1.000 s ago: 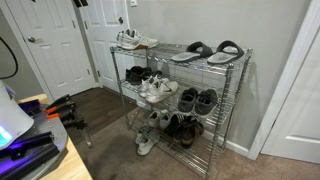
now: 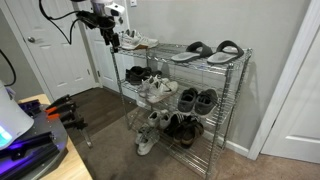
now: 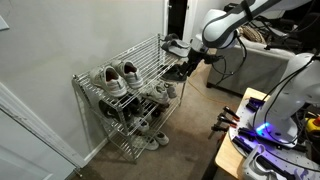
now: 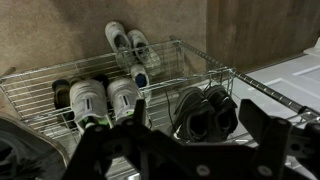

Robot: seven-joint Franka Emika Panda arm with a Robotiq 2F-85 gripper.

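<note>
My gripper point(image 2: 113, 45) hangs open at the left end of a wire shoe rack point(image 2: 182, 71), close to its top shelf. A pair of white sneakers point(image 2: 138, 41) stands on that shelf, just right of the fingers. In exterior view 1, two grey open slippers point(image 2: 193, 52) lie at the shelf's other end. From the opposite side, exterior view 2 has the arm by the far end of the rack, near the white sneakers. In the wrist view, black shoes point(image 4: 190, 113) and pale sneakers point(image 4: 88, 100) lie below the dark gripper parts. No object shows between the fingers.
Lower shelves hold white shoes point(image 2: 158, 90), grey shoes point(image 2: 205, 102) and several dark pairs. Pale sneakers point(image 2: 146, 142) rest low at the rack's front. A wooden table edge point(image 2: 70, 165) is at the front left; wall and doors stand behind. Carpet in front is mostly clear.
My gripper has come down from the upper left and moved right, to beside the top shelf's left end. The rack and shoes look unmoved.
</note>
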